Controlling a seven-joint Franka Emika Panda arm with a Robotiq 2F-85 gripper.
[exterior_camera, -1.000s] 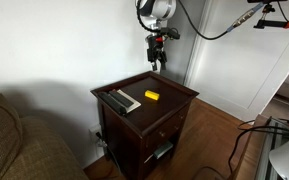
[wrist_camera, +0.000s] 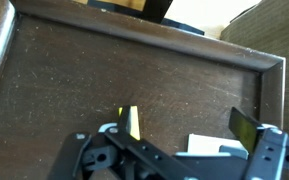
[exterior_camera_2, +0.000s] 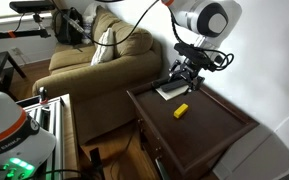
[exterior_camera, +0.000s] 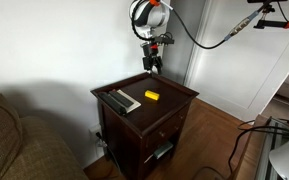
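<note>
A small yellow block [exterior_camera: 152,96] lies on the dark wooden cabinet top [exterior_camera_2: 208,130]. Over the back of the cabinet, my gripper [exterior_camera: 153,69] hangs pointing down, apart from the block. Its fingers stand wide open in the wrist view, with dark fingers [wrist_camera: 246,129] on either side and nothing held. There, the gripper's body hides part of the yellow block [wrist_camera: 134,125]. To the block's left in exterior view 1 lies a flat whitish item [exterior_camera: 129,101], partly covered by the gripper in the wrist view.
A long dark item [exterior_camera: 114,102] lies beside the whitish one near the cabinet's left edge. The top has a raised rim [wrist_camera: 164,36]. White wall stands close behind; a brown sofa [exterior_camera_2: 119,50] is nearby. Much of the top is bare.
In exterior view 1, the arm and gripper have shifted slightly to the left above the cabinet's back. The block and the other items on top have stayed put.
</note>
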